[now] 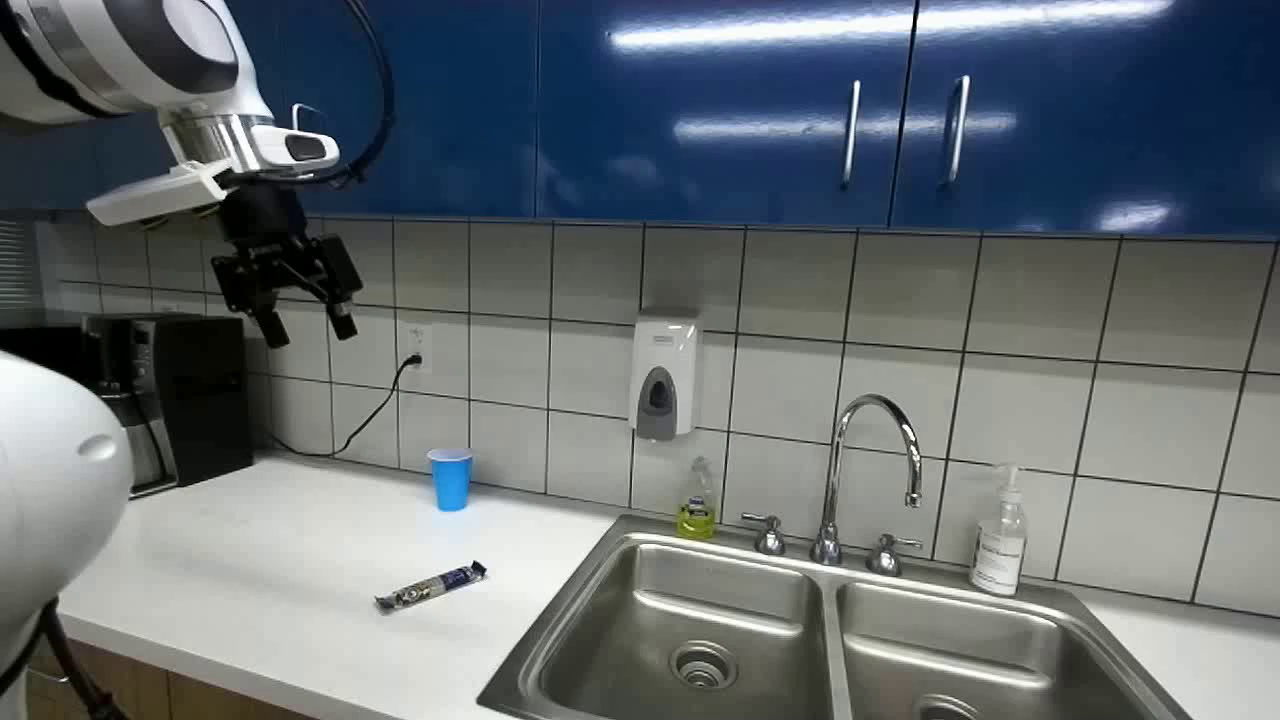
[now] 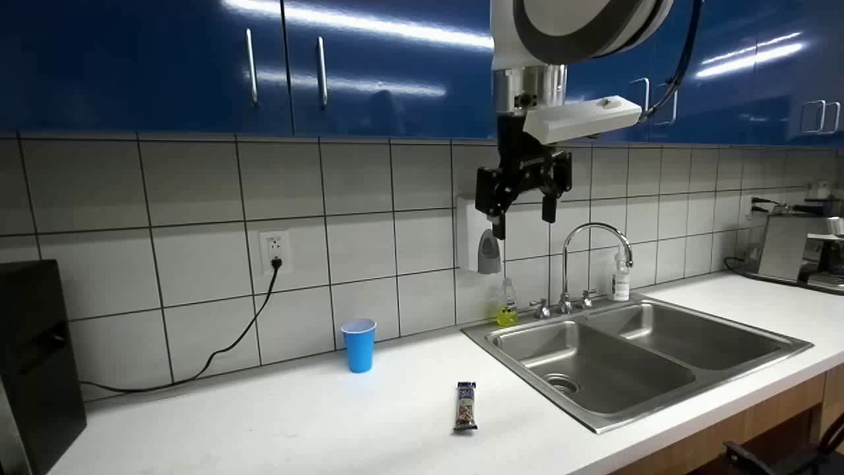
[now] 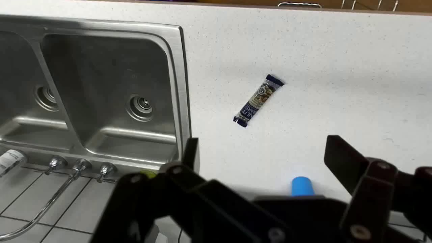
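Observation:
High above the counter hangs my gripper (image 1: 310, 331), its two fingers (image 2: 499, 226) spread wide and nothing between them. A wrapped nut bar (image 1: 433, 586) lies flat on the white counter, left of the sink; the wrist view shows this bar (image 3: 259, 101) slanted, beyond the fingertips. Against the back wall a blue cup (image 1: 451, 480) stands upright. In the wrist view only part of the cup (image 3: 302, 186) shows, the rest being covered by the gripper's body. Both things are well clear of the gripper.
The double steel sink (image 2: 554, 393) takes up the counter beside the bar, with a tall curved faucet (image 1: 836, 468). Soap bottles (image 1: 696, 504) stand behind it. A black coffee machine (image 1: 180, 390) is at the left end, blue cabinets (image 1: 720, 120) overhead. Counter around the bar is bare.

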